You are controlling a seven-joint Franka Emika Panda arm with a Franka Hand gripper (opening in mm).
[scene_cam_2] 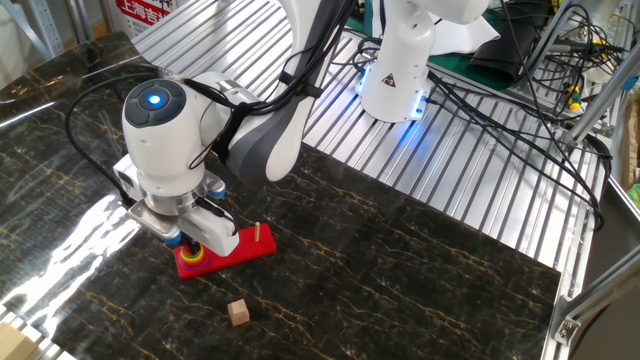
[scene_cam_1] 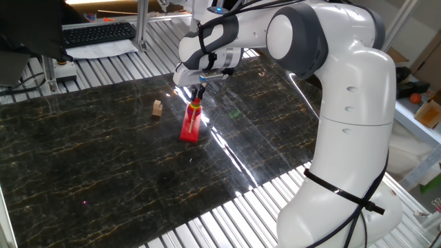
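Observation:
A flat red board (scene_cam_1: 189, 133) (scene_cam_2: 232, 256) lies on the dark marbled table, with a bare wooden peg (scene_cam_2: 257, 231) standing toward one end. At its other end are stacked rings, one yellow (scene_cam_1: 196, 105) and others reddish or purple. Directly above these rings my gripper (scene_cam_1: 198, 92) points down, its dark fingertips at or very close to the stack. From exterior view 2, the hand hides most of the fingers above the yellow ring (scene_cam_2: 191, 261). Whether the fingers are closed on a ring cannot be made out.
A small wooden block (scene_cam_1: 157, 109) (scene_cam_2: 238, 312) rests by itself beside the board. Wide stretches of the table (scene_cam_1: 89, 165) are bare. A keyboard (scene_cam_1: 98, 34) lies off the table on the slatted metal surface. Cables hang along the arm.

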